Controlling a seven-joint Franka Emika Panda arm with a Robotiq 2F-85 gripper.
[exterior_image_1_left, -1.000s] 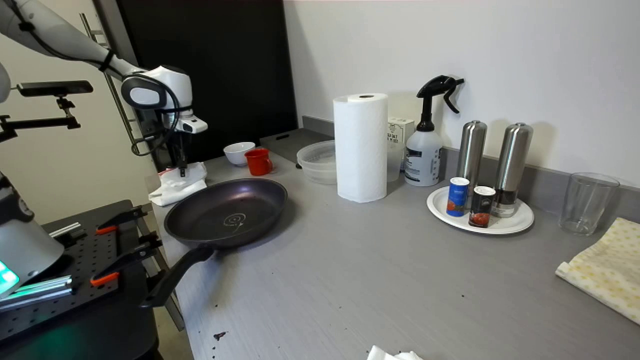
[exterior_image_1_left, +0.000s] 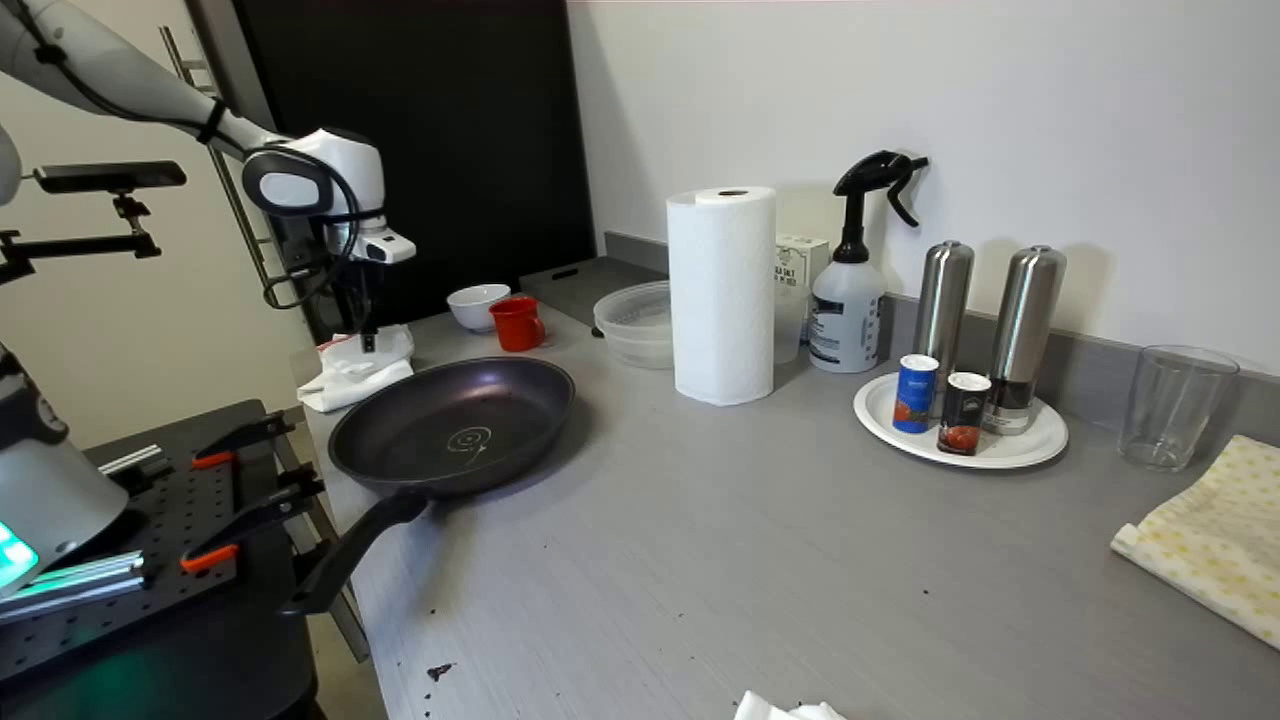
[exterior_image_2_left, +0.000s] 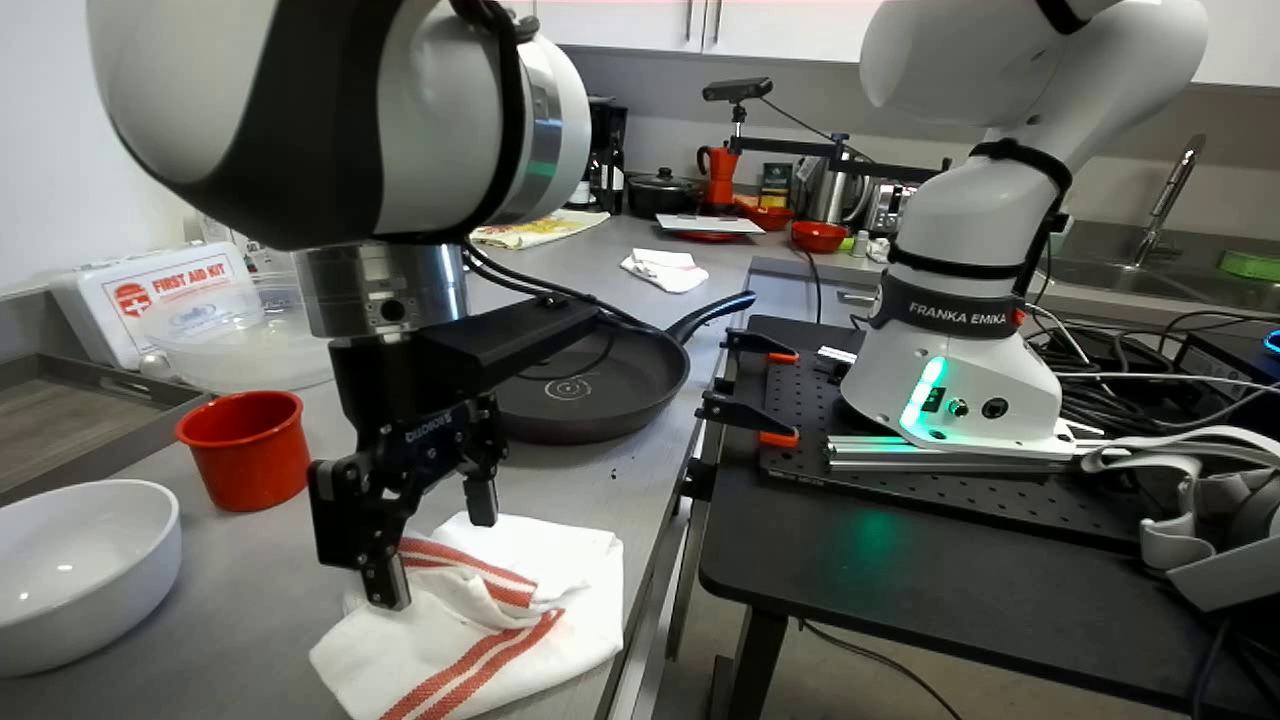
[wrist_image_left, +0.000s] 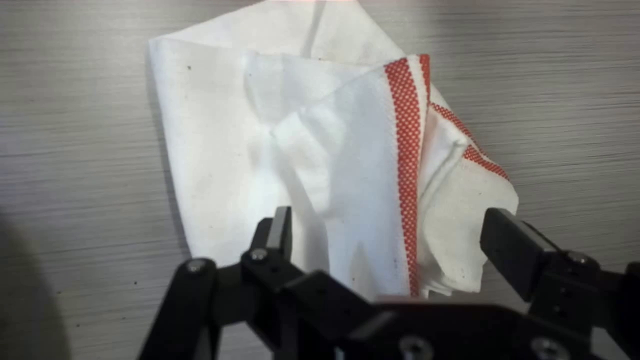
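A white towel with red stripes (exterior_image_2_left: 546, 588) lies crumpled on the grey counter near its edge. In the wrist view the towel (wrist_image_left: 354, 174) fills the middle, folded over itself with one striped edge running lengthwise. Just above it, my gripper (exterior_image_2_left: 438, 540) points down with its fingers apart. Seen from the wrist, the gripper is open around part of the cloth and grips none of it. Exterior view 1 shows the towel (exterior_image_1_left: 360, 370) behind the pan, partly hidden by the gripper (exterior_image_1_left: 367, 341).
A black frying pan (exterior_image_1_left: 462, 420) sits close to the towel. Beside the gripper stand a red cup (exterior_image_2_left: 248, 450) and a white bowl (exterior_image_2_left: 84, 564). A paper towel roll (exterior_image_1_left: 722, 294) stands farther along. The counter's middle (exterior_image_1_left: 720, 540) is clear.
The gripper looks slightly higher than a second ago, and its fingers stand a little differently over the towel. The pan and the other objects have stayed put.
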